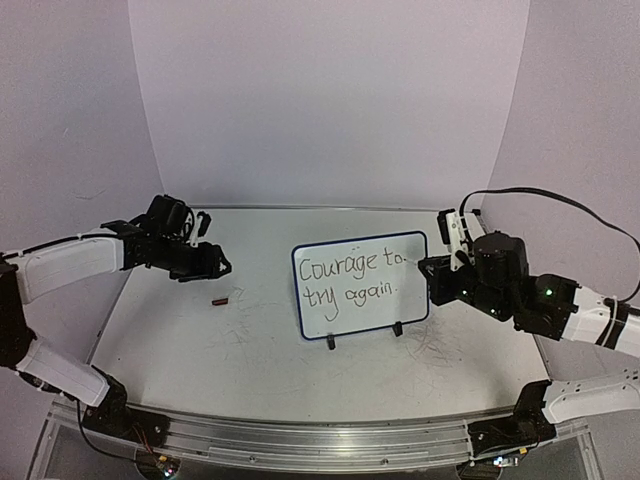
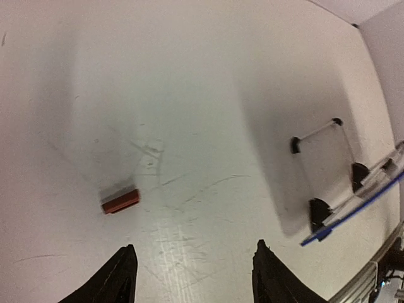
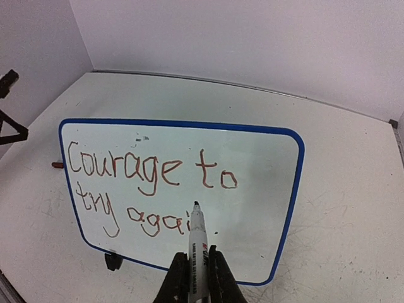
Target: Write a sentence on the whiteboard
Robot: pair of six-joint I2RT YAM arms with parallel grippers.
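The blue-framed whiteboard [image 1: 345, 312] stands tilted on small black feet at the table's middle, reading "Courage to try again." In the right wrist view, my right gripper is shut on a white marker [image 3: 198, 237], its dark tip [image 3: 196, 204] pointing at the board and covering the end of "again". Whether the tip touches the board cannot be told. At the left, away from the board's edge, is my left gripper [image 1: 215, 265]. Its two fingers stand wide apart in the left wrist view, with only bare table between them.
A small reddish-brown cap-like piece [image 2: 120, 201] lies on the table left of the board, in front of the left gripper. Clear table [image 1: 220, 370] surrounds it, with faint scuffs. Walls close in both sides and the back.
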